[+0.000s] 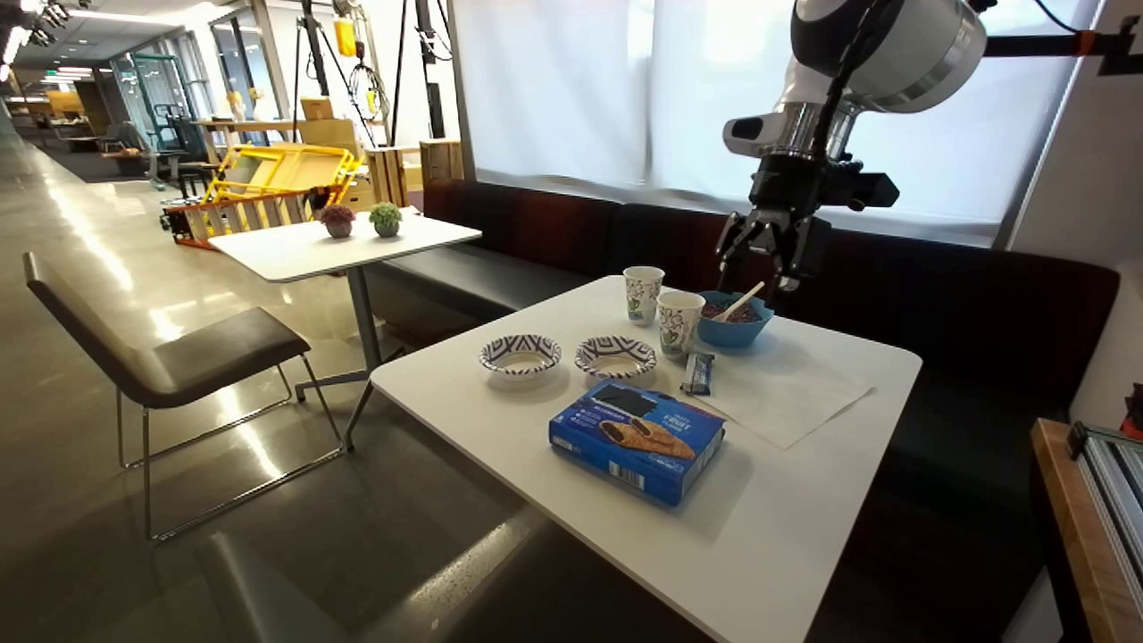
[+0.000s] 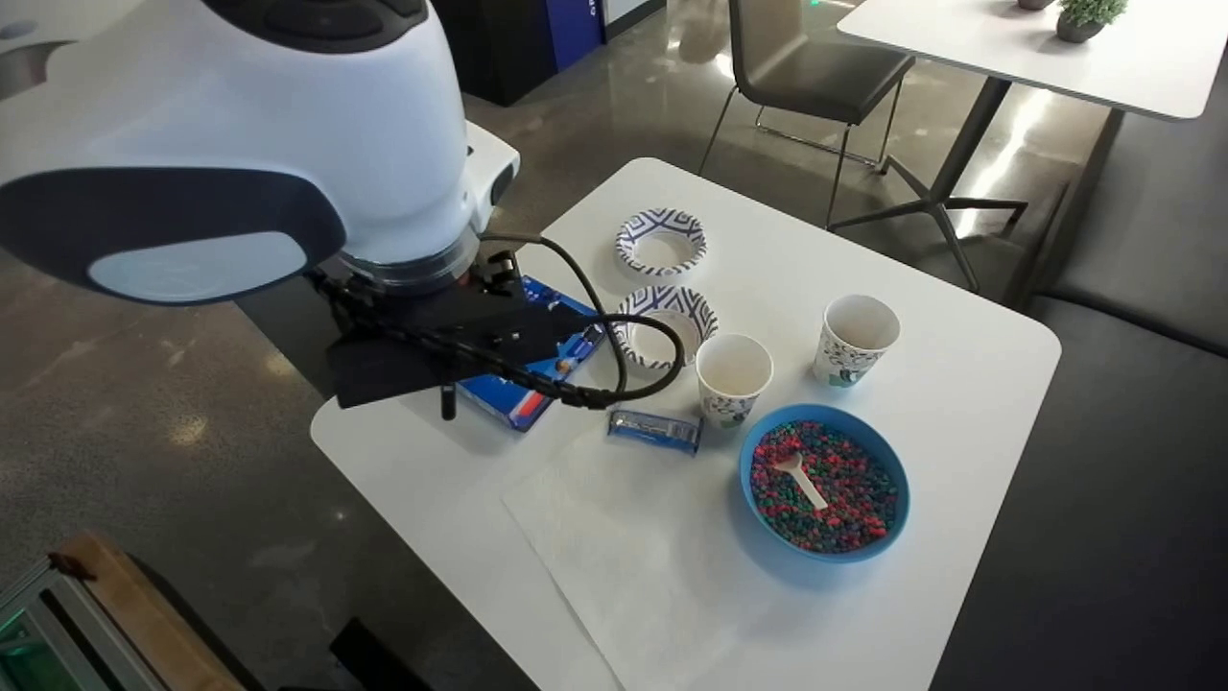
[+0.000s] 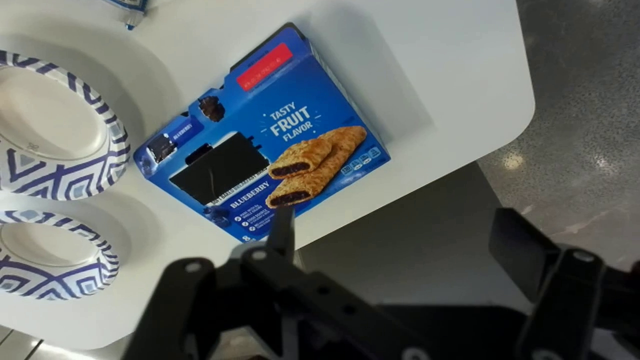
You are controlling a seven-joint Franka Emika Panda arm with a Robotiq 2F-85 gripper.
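My gripper is open with nothing between its fingers, and the wrist view looks down past it at the table. A blue snack box (image 3: pixel 282 138) with pastries printed on it lies flat near the table edge, below and ahead of the gripper. Two patterned paper bowls (image 1: pixel 521 355) (image 1: pixel 616 358) stand empty beside that box. A small blue wrapped bar (image 2: pixel 653 430) rests by a white napkin (image 2: pixel 645 541). The blue bowl (image 2: pixel 754 507) contains many small red, green and dark pieces and a pale spoon (image 2: pixel 806 484). Exterior view 2 hides the fingertips behind the arm.
Two printed paper cups (image 2: pixel 733 380) (image 2: pixel 854 341) stand close to the blue bowl. The white table (image 1: pixel 600 536) has bare room at its front right corner. Dark bench seating (image 1: pixel 964 289) runs behind it, and a chair (image 1: pixel 204 370) is away to the left.
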